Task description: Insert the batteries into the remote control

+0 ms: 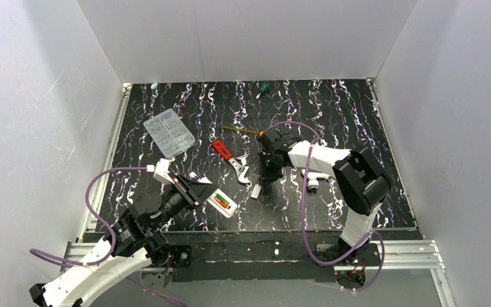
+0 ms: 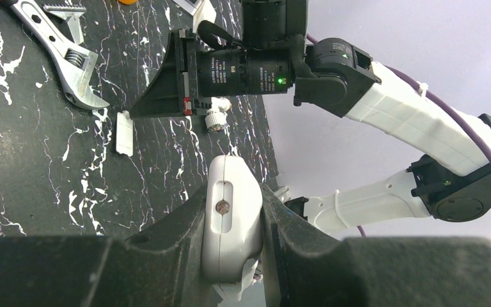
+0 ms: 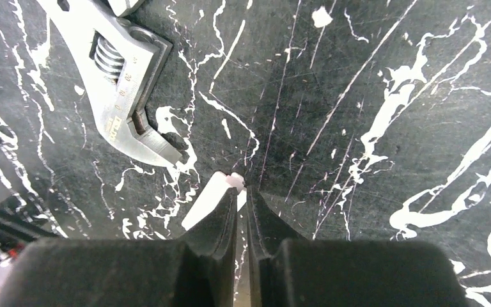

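Observation:
In the top view my left gripper (image 1: 206, 190) is shut on the white remote control (image 1: 222, 203), with a green and an orange battery showing in its open bay. From the left wrist view, the remote's end (image 2: 233, 204) stands up between the fingers; the bay is hidden there. The small white battery cover (image 1: 256, 191) is at the tips of my right gripper, right of the remote. In the right wrist view the cover (image 3: 206, 199) lies partly behind the left finger, and a narrow gap separates the fingertips. Whether they grip it is unclear.
An adjustable wrench with a red handle (image 1: 221, 149) lies close to the right gripper's left. A clear parts box (image 1: 169, 132) is at the back left, a white pipe fitting (image 1: 313, 185) under the right arm. Front of the table between the arms is bare.

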